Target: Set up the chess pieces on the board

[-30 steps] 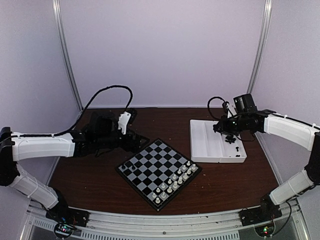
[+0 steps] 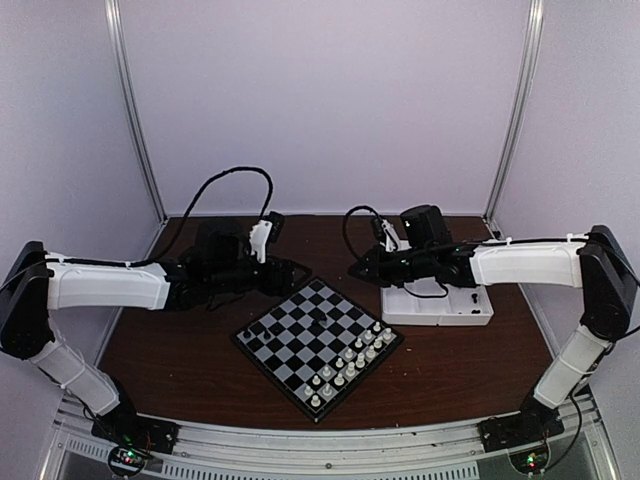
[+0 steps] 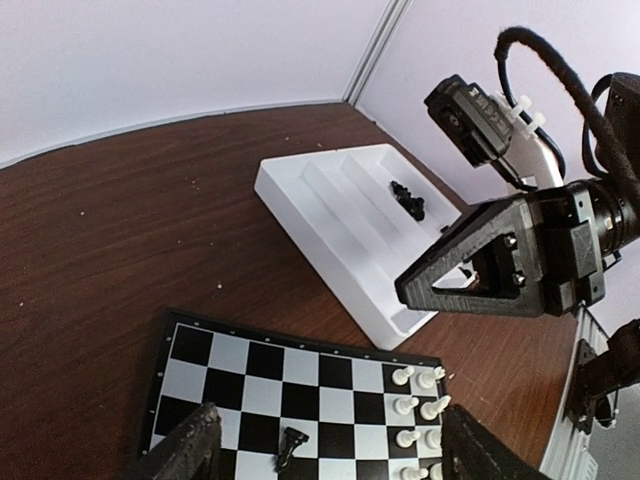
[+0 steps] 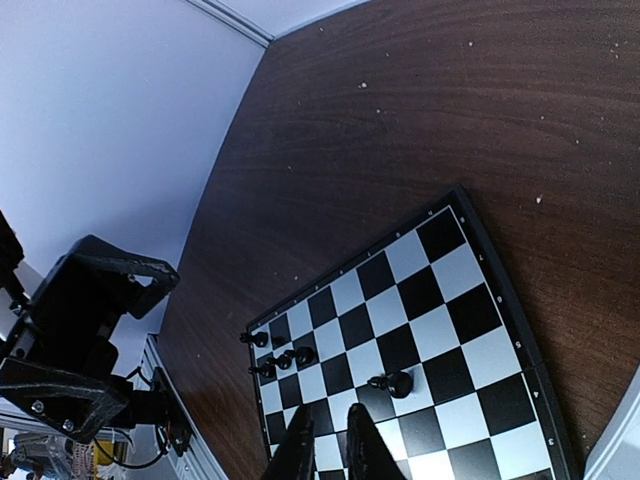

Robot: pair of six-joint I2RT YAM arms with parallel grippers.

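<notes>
The checkered board [image 2: 300, 330] lies front centre, with several white pieces [image 2: 340, 375] along its right-front edge and several black pieces [image 4: 300, 355] near the opposite edge. Another black piece [image 4: 398, 384] lies on its side mid-board. My left gripper [image 2: 292, 275] hangs over the board's back corner; its fingers [image 3: 190, 450] are apart with nothing visible between. My right gripper [image 2: 360, 268] is raised just right of it; its fingertips show at the bottom of the right wrist view, somewhat apart, with nothing clear between.
A white compartmented tray [image 2: 430, 310] with black pieces [image 3: 408, 200] stands at the right back. The wooden table [image 2: 180, 370] is free at the left. Walls enclose the back and sides.
My right gripper has moved left from over the tray toward the board and my left gripper. My left arm shifted slightly right.
</notes>
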